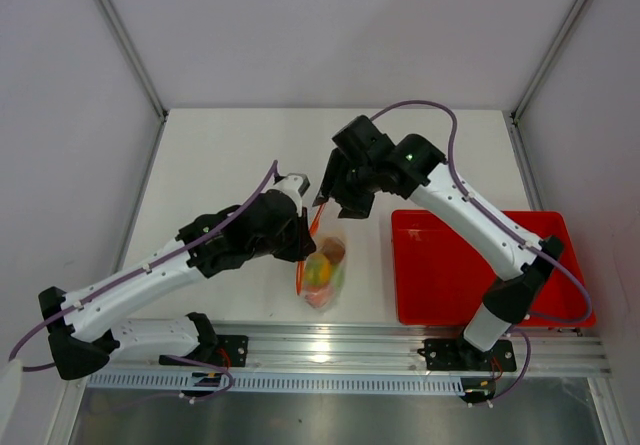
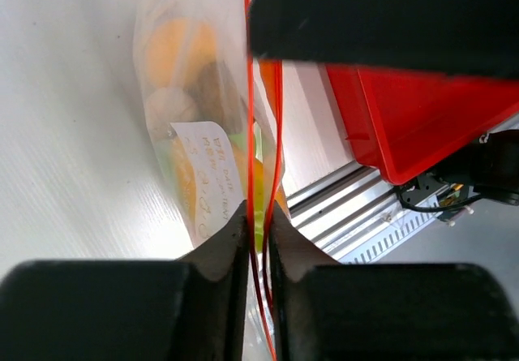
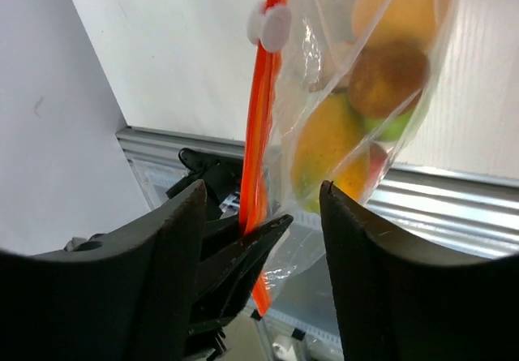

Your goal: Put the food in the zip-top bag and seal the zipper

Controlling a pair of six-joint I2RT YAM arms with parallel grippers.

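A clear zip bag (image 1: 325, 270) with orange, brown, yellow and green food and an orange zipper strip hangs by that strip above the table's front centre. My left gripper (image 1: 300, 235) is at the bag's zipper; in the left wrist view the red-edged strip runs down between its close-set fingertips (image 2: 259, 239). My right gripper (image 1: 345, 195) is above the bag's far end, fingers apart; in the right wrist view the zipper (image 3: 259, 109) with its white slider (image 3: 274, 27) shows beyond the fingers (image 3: 178, 239). The left fingers pinch the strip.
A red bin (image 1: 470, 265) sits right of the bag. The table is clear at the back and left. The metal rail (image 1: 320, 345) runs along the front edge.
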